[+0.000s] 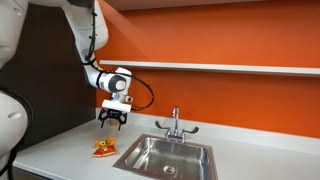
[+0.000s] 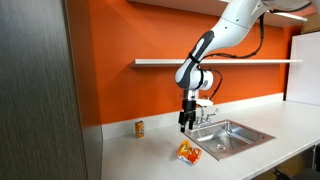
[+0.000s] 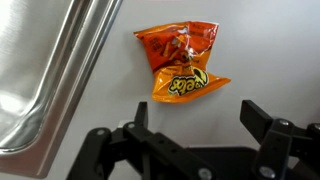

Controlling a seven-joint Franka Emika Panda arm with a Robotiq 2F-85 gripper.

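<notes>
An orange Cheetos snack bag lies on the pale counter, left of the sink; it also shows in exterior view 1 as an orange packet and in exterior view 2. Above the bag hangs my gripper, its two dark fingers wide apart with only bare counter between them in the wrist view. The bag sits ahead of the fingertips in that view, not between them. A clear gap separates the gripper from the bag in exterior view 1.
A metal sink with a faucet is set into the counter beside the bag. A small orange can stands near the back wall. White shelf runs above. Counter left of the bag is clear but for the orange can in exterior view 2.
</notes>
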